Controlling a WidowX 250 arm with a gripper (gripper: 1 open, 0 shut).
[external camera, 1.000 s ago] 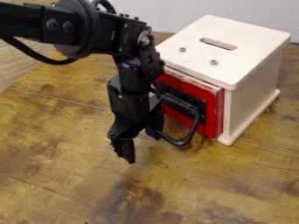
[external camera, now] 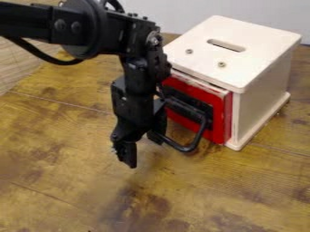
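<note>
My black gripper (external camera: 136, 136) points down just in front of a white box (external camera: 242, 63) with a red front panel (external camera: 216, 127). The gripper is open and low over the wooden table, left of the red panel. A black bar handle on the panel juts out beside it; whether the fingers touch it is unclear. The arm hides the left part of the panel.
The wooden table (external camera: 72, 181) is clear on the left and in the foreground. A light surface fills the upper left corner behind the arm, and a pale wall stands at the back.
</note>
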